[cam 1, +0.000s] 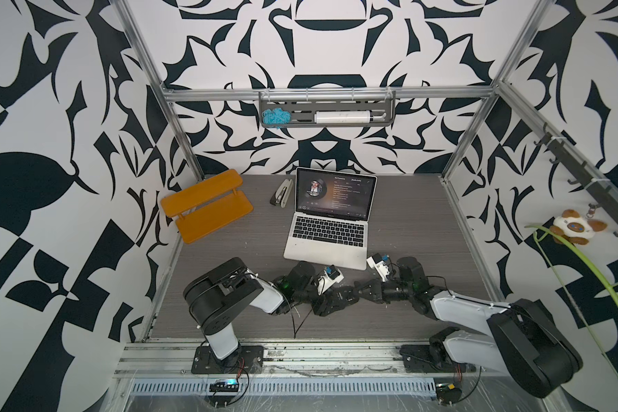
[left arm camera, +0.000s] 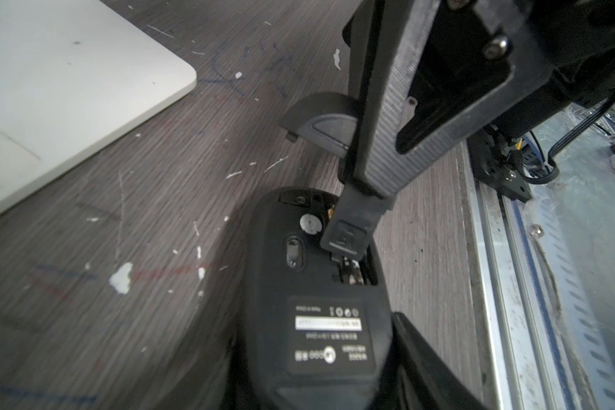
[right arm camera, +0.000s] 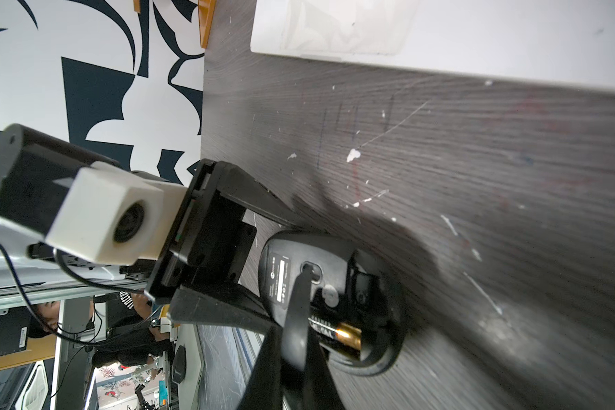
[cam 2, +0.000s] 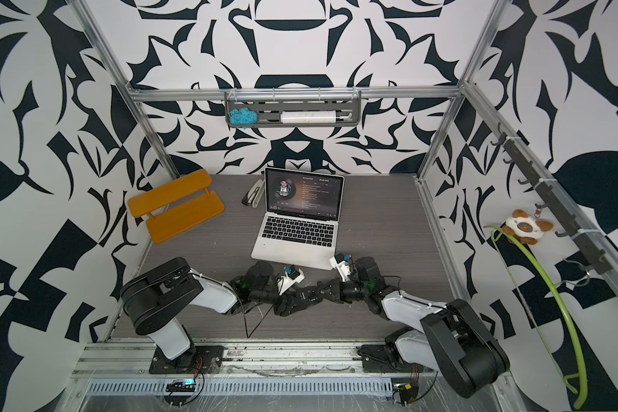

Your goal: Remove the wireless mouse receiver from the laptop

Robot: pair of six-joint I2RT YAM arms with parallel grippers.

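My left gripper is shut on the sides of a black mouse [left arm camera: 270, 287], held underside up above the table. The mouse's compartment lies uncovered, a battery [right arm camera: 348, 336] showing inside. My right gripper is shut on a thin curved dark grey piece [left arm camera: 321, 124], apparently the mouse's cover. In the left wrist view, one end of the held piece sits over the compartment and hides part of it. The silver laptop [cam 1: 329, 250] stands open behind both grippers. No receiver can be made out at its edges, nor clearly inside the mouse.
A stapler [cam 1: 281, 193] lies left of the laptop. Further left is an orange stand [cam 1: 213, 215]. The table [cam 1: 412, 213] is clear to the laptop's right, and its front edge runs close in front of the grippers.
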